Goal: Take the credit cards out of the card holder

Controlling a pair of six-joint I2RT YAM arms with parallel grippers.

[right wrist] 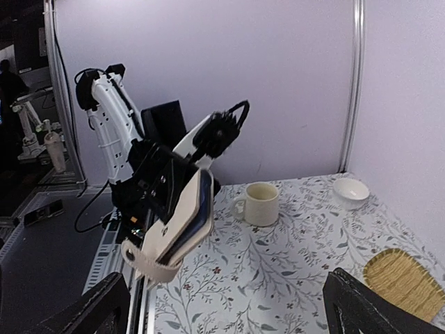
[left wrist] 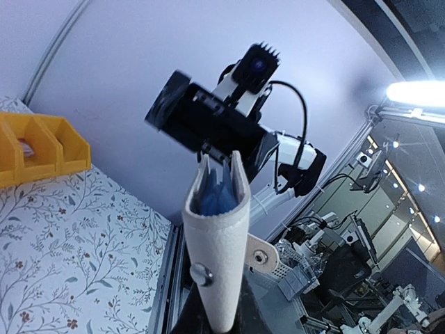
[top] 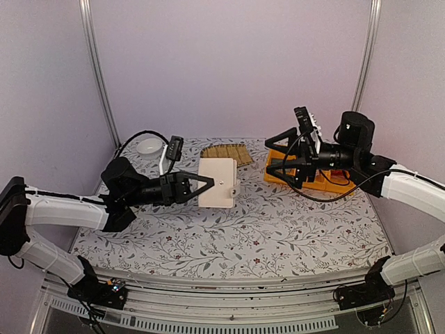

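Note:
My left gripper is shut on the cream card holder, which it holds up above the table. The left wrist view looks into the top of the card holder, with blue showing inside its parted walls; whether that is a card or lining, I cannot tell. A strap with a metal snap sticks out at its side. From the right wrist view, the holder appears tilted, with dark blue along one face. My right gripper stands open and apart from it, to the right, with nothing between its fingers.
An orange bin stands at the back right, below the right gripper. Behind the holder lies a woven mat; a white bowl is at the back left. A beige mug shows in the right wrist view. The table's front is clear.

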